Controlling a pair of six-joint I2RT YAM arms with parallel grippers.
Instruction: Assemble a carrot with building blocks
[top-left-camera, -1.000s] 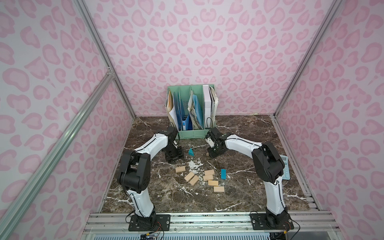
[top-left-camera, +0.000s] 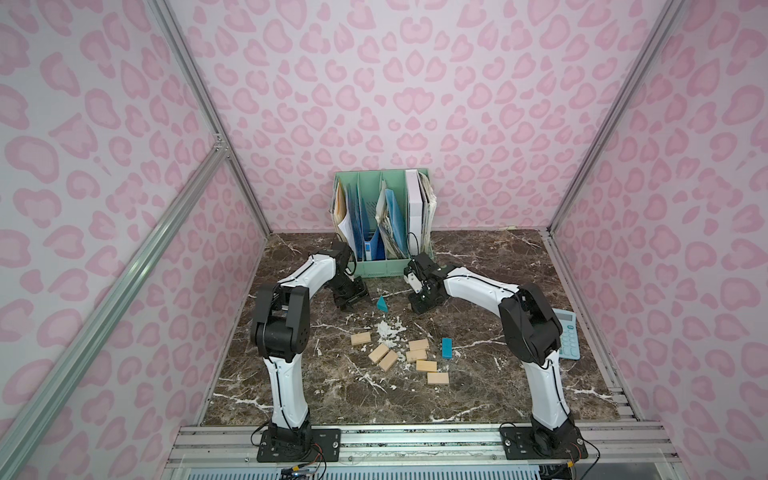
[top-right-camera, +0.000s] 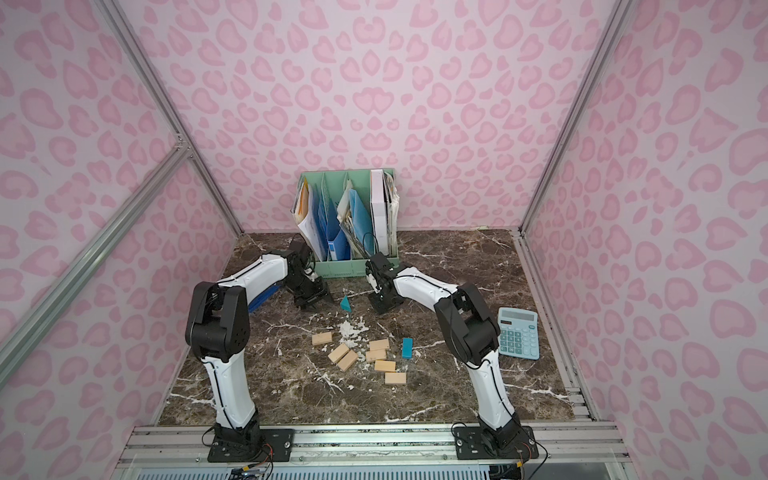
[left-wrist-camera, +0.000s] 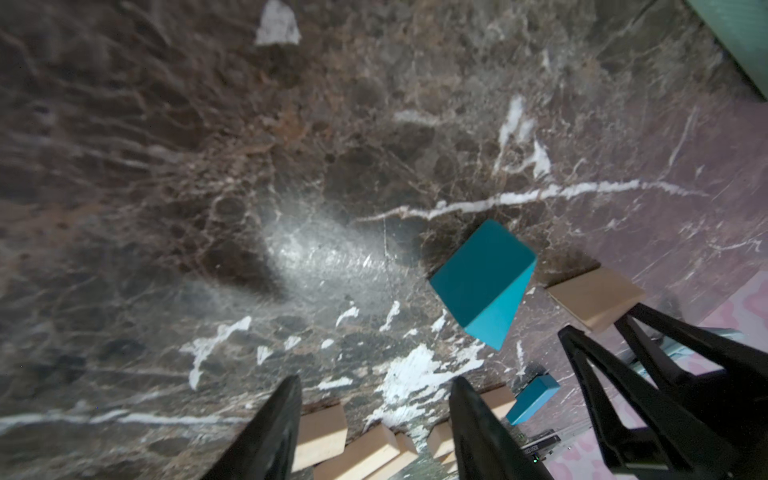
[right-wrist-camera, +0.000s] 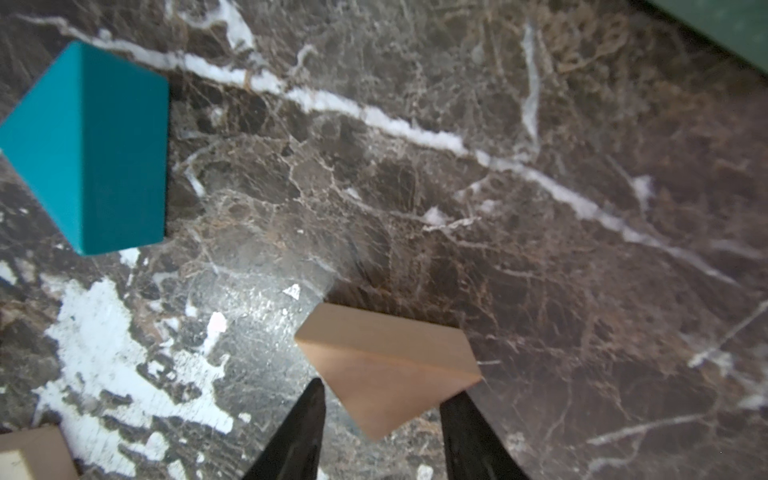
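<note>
A blue triangular block (left-wrist-camera: 482, 276) lies on the marble table between my two arms. My left gripper is open and empty, off to the left of that block. In the right wrist view, a tan triangular block (right-wrist-camera: 392, 344) sits on the table with its narrowing end between the fingertips of my right gripper. These fingers stand apart, the right one very close to the block and a small gap showing at the left; I cannot tell whether they touch. Several tan rectangular blocks (top-left-camera: 426, 365) and a blue rectangular block (top-left-camera: 446, 348) lie nearer the front.
A green file rack (top-left-camera: 384, 268) full of folders stands close behind both grippers. A calculator (top-right-camera: 518, 333) lies at the right edge. Part of a blue object (top-right-camera: 262, 297) shows under my left arm. The front table is scattered with blocks.
My left arm has moved a little back, away from the front edge. The right gripper has shifted slightly left. The loose blocks nearer the front stay put.
</note>
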